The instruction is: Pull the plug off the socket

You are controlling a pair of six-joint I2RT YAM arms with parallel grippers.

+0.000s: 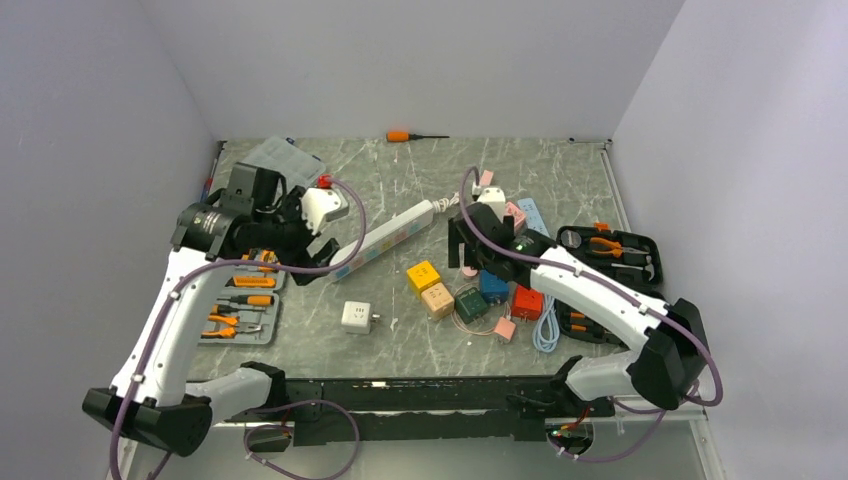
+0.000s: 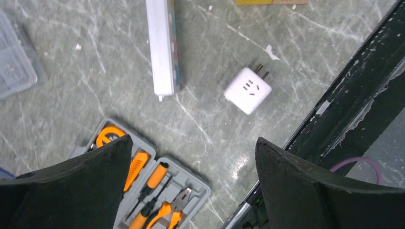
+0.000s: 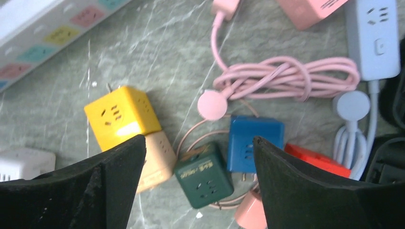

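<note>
A white plug adapter (image 1: pixel 357 316) (image 2: pixel 248 89) with pins lies alone on the grey marble at the front left, apart from the long white power strip (image 1: pixel 386 236) (image 2: pixel 163 52). My left gripper (image 1: pixel 318 255) is raised left of the strip, open and empty. My right gripper (image 1: pixel 465 250) hangs above the coloured cube plugs, its fingers apart with nothing between them. Below it are yellow (image 3: pixel 119 114), blue (image 3: pixel 255 140) and green (image 3: pixel 204 179) cubes and a pink cord (image 3: pixel 282 78).
Tool trays (image 1: pixel 238 315) lie on the left, black tool cases (image 1: pixel 610 260) on the right, a clear box (image 1: pixel 275 160) and screwdriver (image 1: pixel 400 136) at the back. Bare marble surrounds the white adapter.
</note>
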